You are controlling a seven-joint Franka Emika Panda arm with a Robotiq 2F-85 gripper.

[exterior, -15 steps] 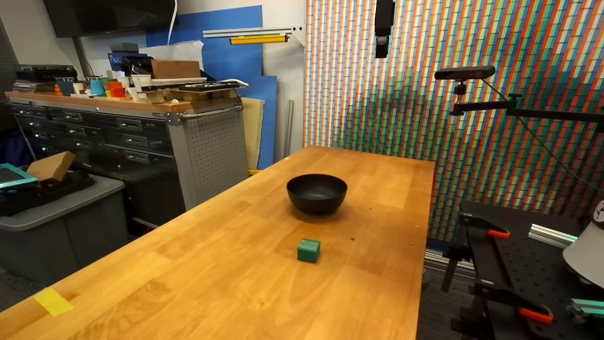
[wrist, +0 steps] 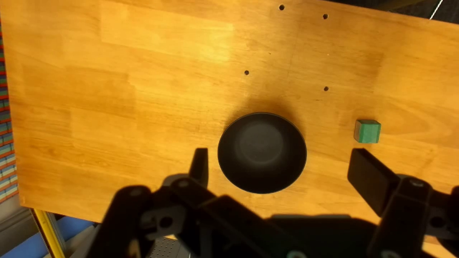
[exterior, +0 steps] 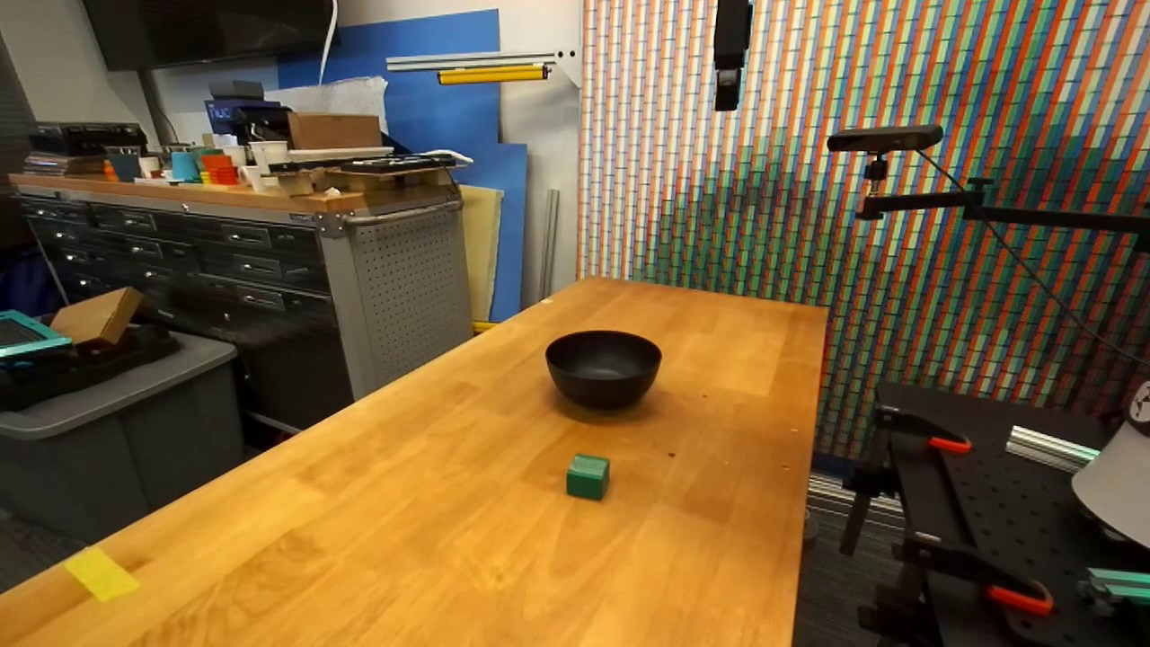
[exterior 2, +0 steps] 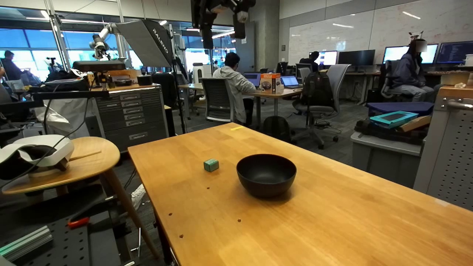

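A green cube [exterior: 588, 476] rests on the wooden table, a short way from a black bowl [exterior: 604, 370]. The bowl stands upright, and in the wrist view its inside [wrist: 261, 146] is empty. In that same view the cube [wrist: 367, 131] lies to the right of the bowl, apart from it. My gripper is high above the table with its two fingers spread wide and nothing between them. Exterior view 2 shows the gripper [exterior 2: 224, 37] at the top edge, well over the bowl [exterior 2: 266, 176] and the cube [exterior 2: 211, 165].
Yellow tape [exterior: 102, 573] is stuck near one table edge. Beside the table, a camera on an arm [exterior: 884, 138] stands over a black cart [exterior: 992, 485] with clamps. Most of the tabletop [wrist: 107, 107] is bare apart from a few small holes.
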